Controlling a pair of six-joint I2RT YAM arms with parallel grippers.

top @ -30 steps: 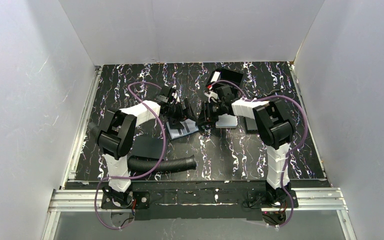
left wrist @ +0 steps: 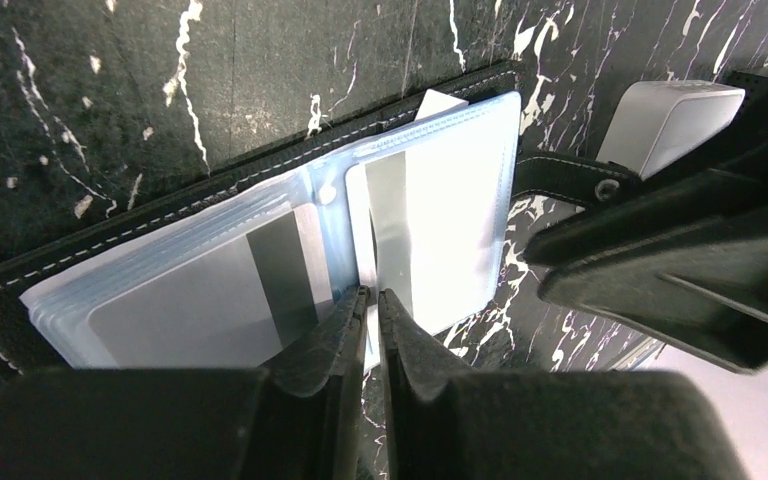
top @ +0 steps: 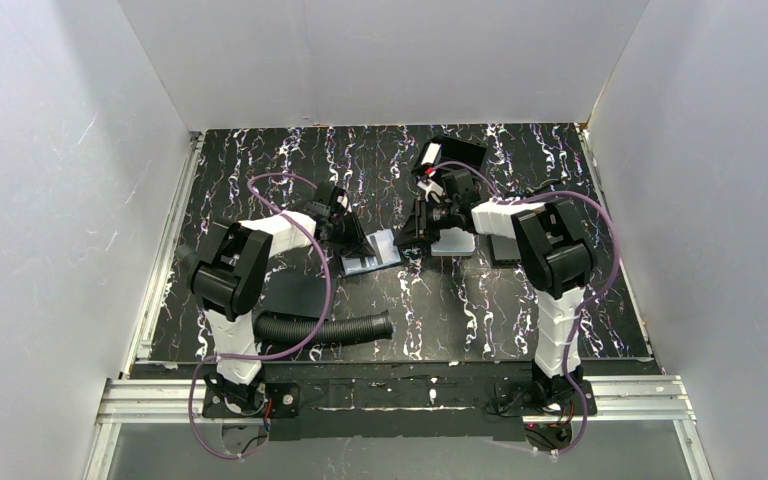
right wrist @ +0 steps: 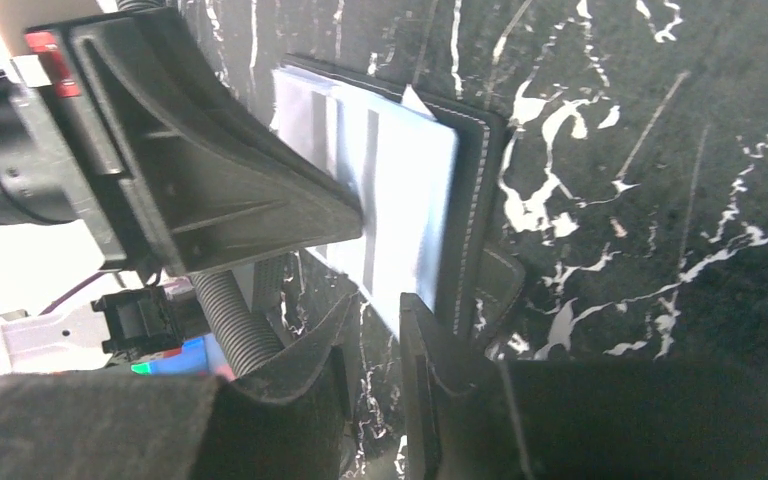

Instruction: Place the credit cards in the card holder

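The card holder (top: 384,250), black with stitched edges and clear bluish pockets, lies open on the dark marbled table. In the left wrist view, a white card with a grey stripe (left wrist: 450,225) sits in the right pocket, and a similar card (left wrist: 195,300) is in the left pocket. A white corner (left wrist: 440,103) pokes out behind the right pocket. My left gripper is down at the right card's left edge, fingertips nearly together; whether they pinch it cannot be seen. Beyond the holder's edge, my right gripper has its fingers a little apart, with nothing visible between them.
A white box (top: 453,243) lies under the right arm. At the back is a black case (top: 452,152); a dark tray (top: 505,249) sits to the right. A ribbed black hose (top: 325,329) and a dark pad (top: 295,294) are in front on the left.
My left gripper's fingers, spread wide earlier, have come together over the holder. The holder has shifted slightly right. My right gripper moved a little away from it.
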